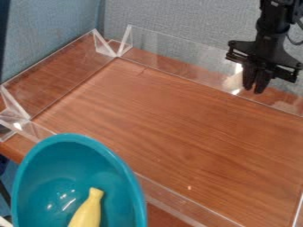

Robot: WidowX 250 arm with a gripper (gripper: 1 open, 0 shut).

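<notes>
My gripper (254, 82) is at the top right, over the back edge of the wooden tray near its clear wall. A small pale object shows behind or between its dark fingers, too unclear to name; whether the fingers are shut on it I cannot tell. A teal bowl (37, 184) at the lower left holds a yellow object (87, 212), lying tilted inside.
The wooden tray floor (166, 133) is clear across the middle. Clear low walls with clear triangular corner brackets (113, 46) border it. Grey-blue padded panels (178, 18) stand at the back and left.
</notes>
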